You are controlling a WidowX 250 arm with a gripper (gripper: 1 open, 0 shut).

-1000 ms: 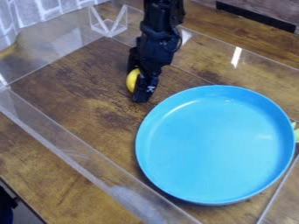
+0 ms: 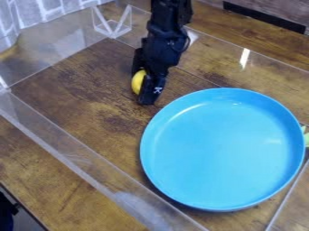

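Observation:
My black gripper [image 2: 146, 83] reaches down from the top of the view to a yellow object [image 2: 137, 79] on the wooden table, left of and behind the blue plate. Its fingers surround the yellow object and partly hide it. I cannot tell whether they are closed on it.
A large blue plate [image 2: 221, 148] fills the right foreground, empty. Bare wood [image 2: 72, 99] lies to the left, bordered by clear plastic edges. At the right edge, a small pale green item [image 2: 304, 136] shows beside the plate.
The gripper has shifted very slightly at the yellow object. The plate and table look the same.

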